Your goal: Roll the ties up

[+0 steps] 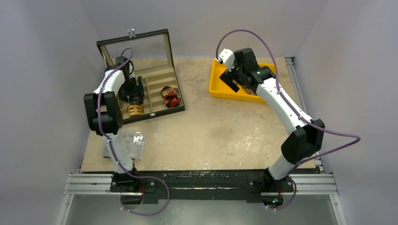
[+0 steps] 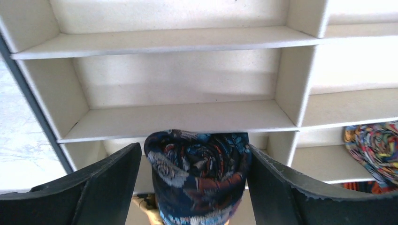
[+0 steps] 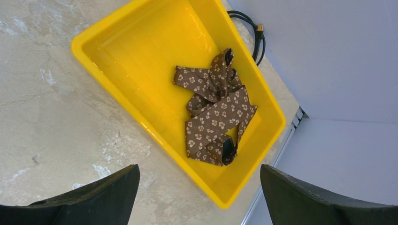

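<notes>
A dark blue patterned tie roll sits in a compartment of the open tie case. My left gripper stands open around it, one finger on each side close to the cloth. In the top view an orange patterned roll lies just in front of it, and a multicoloured roll and a red-and-black roll lie further right. A brown flowered tie is crumpled in the yellow tray. Above the tray's near left side, my right gripper is open and empty.
Several case compartments behind the blue roll are empty. The case's clear lid stands raised at the back. A clear plastic box lies near the left arm's base. The table's middle is free.
</notes>
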